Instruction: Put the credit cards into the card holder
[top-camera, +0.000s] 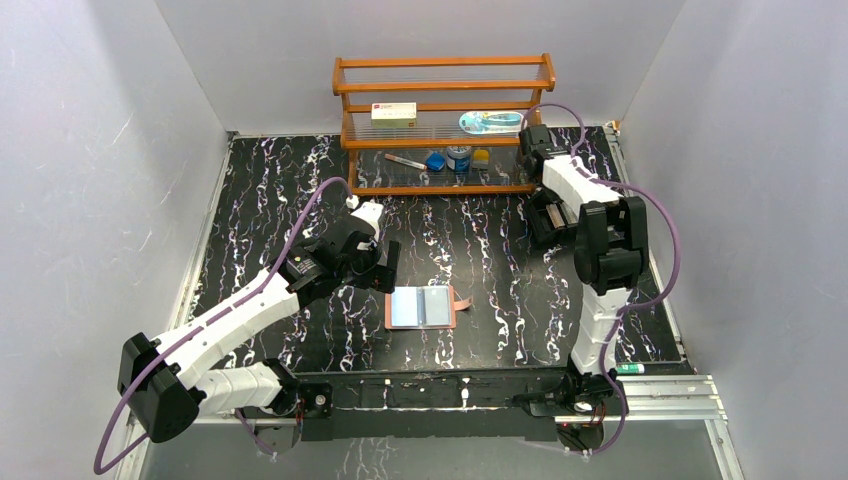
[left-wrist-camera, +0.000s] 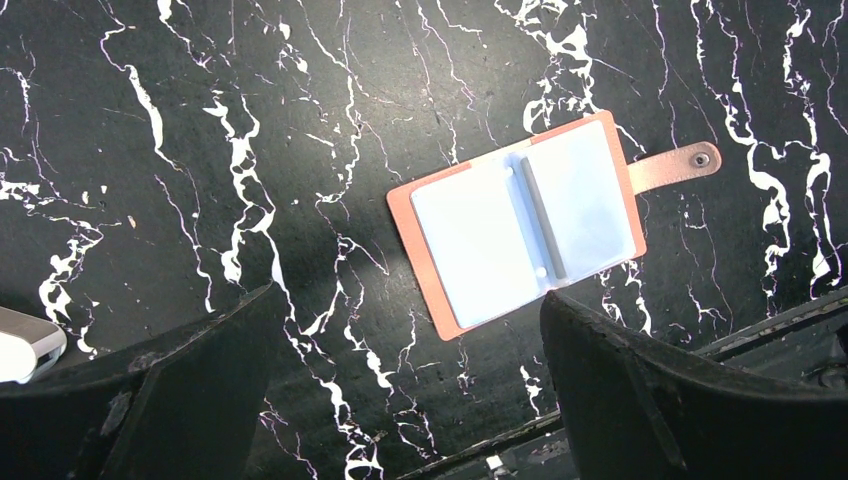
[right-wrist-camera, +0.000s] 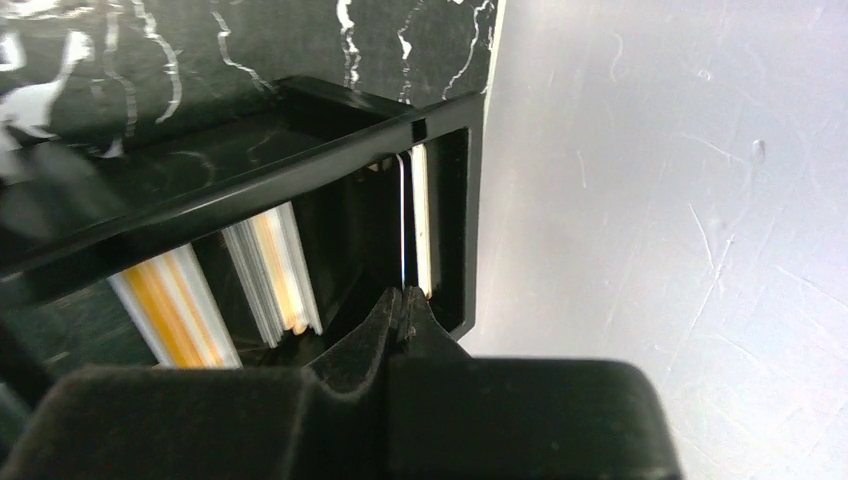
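Observation:
The open card holder (top-camera: 405, 306), pink-edged with a strap, lies on the dark marble table, also seen in the left wrist view (left-wrist-camera: 475, 245). My left gripper hangs open above and beside it, nothing between its fingers. At the back right stands a black case (top-camera: 542, 225) holding stacks of cards (right-wrist-camera: 165, 305) in slots. My right gripper is shut at that case, its tips at a thin pale upright edge, apparently one card (right-wrist-camera: 402, 200); I cannot tell whether that is between the fingers.
A wooden rack (top-camera: 440, 188) with a box (top-camera: 393, 114), a toothbrush pack, a jar and small items stands at the back centre. A grey wall (right-wrist-camera: 640, 200) is close on the right. The table's middle is clear.

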